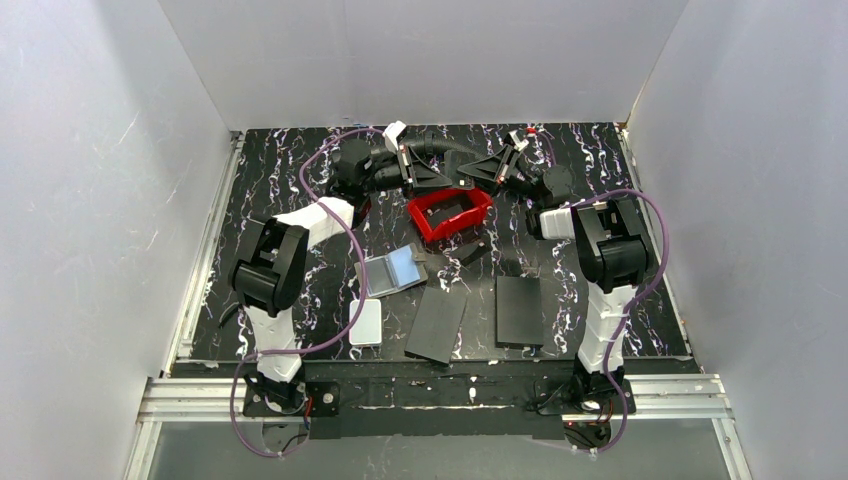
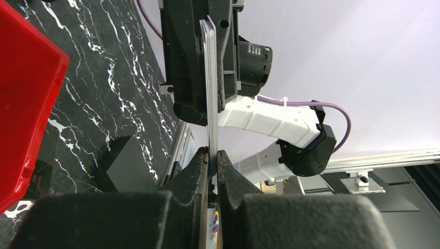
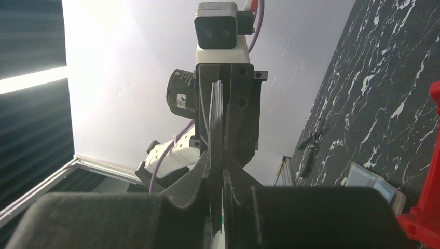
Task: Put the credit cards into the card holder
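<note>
A stack of thin cards [image 2: 210,88] stands on edge between my two grippers, above the red box in the top view. My left gripper is shut on one end of the stack. My right gripper has its fingers on either side of the other end, parted a little wider than the cards. In the right wrist view the cards [image 3: 216,111] run on toward the left gripper. A grey-and-blue flat case [image 1: 391,271], possibly the card holder, lies open on the table; I cannot tell for sure.
Below the grippers, the red box [image 1: 427,233] holds dark pieces. A small dark piece [image 1: 470,251] lies in front of it. Nearer the front edge are a white square [image 1: 366,323] and two dark flat panels, one left [image 1: 436,324] and one right [image 1: 519,311]. The table's right side is mostly clear.
</note>
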